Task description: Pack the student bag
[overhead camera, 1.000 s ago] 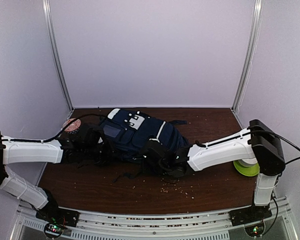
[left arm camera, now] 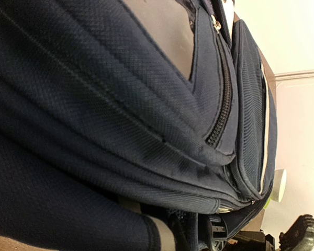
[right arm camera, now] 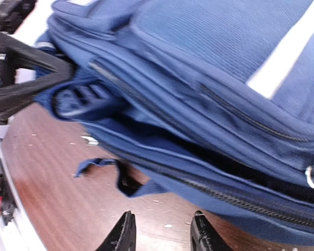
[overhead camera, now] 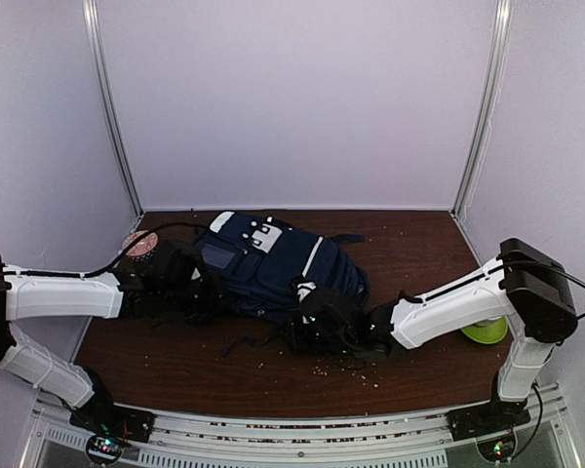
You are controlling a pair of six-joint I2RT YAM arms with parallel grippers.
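Note:
A navy backpack lies flat, its side opening towards me. The right wrist view shows that opening gaping between a lower zipper edge and the upper flap; a pale zipper pull hangs near the right border. At the bag's left end, the left gripper is shut with its tips against the fabric; whether cloth is pinched between them cannot be told. Its fingers are out of sight in the left wrist view, filled by the bag. My right gripper stands open just below the zipper edge, empty.
A pinkish round object sits at the far left, behind the left arm. On the right, a green bowl is partly covered by the right arm. Small crumbs dot the tabletop in front of the bag, where a strap also trails.
My right gripper has shifted rightwards and slightly towards the front along the bag's near edge. The left arm and the backpack look unmoved.

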